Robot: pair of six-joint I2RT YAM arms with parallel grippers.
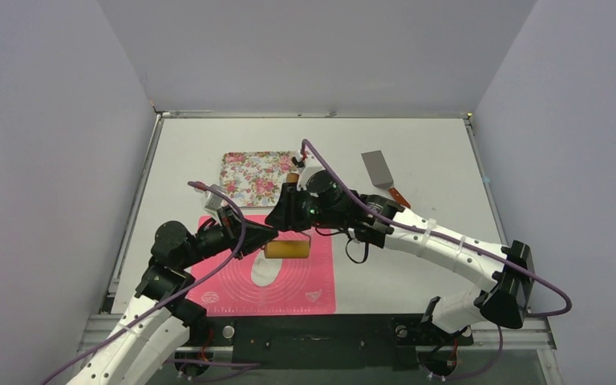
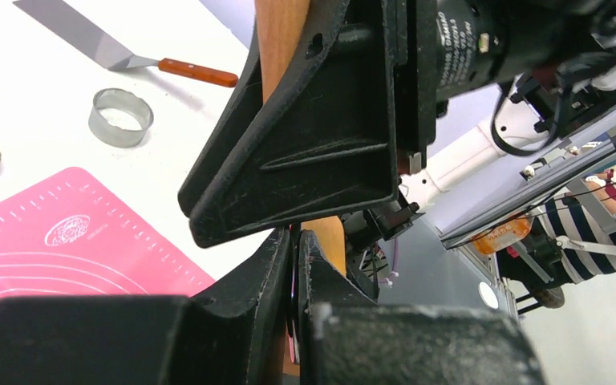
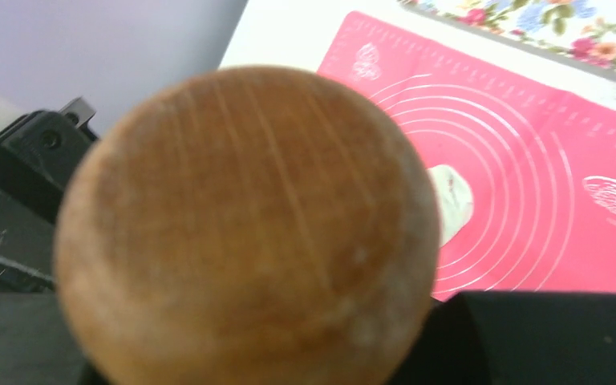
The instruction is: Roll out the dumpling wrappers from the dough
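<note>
The rolling pin's wooden roller hangs over the pink mat, where a flat white oval of dough lies. My right gripper is shut on the pin's wooden handle, whose end fills much of the right wrist view. My left gripper meets the pin just below the right gripper; its fingers are shut, and whether anything thin sits between them is hard to see.
A floral board lies behind the mat. A metal spatula is at the back right, with a ring cutter nearby. The table's left and right edges are clear.
</note>
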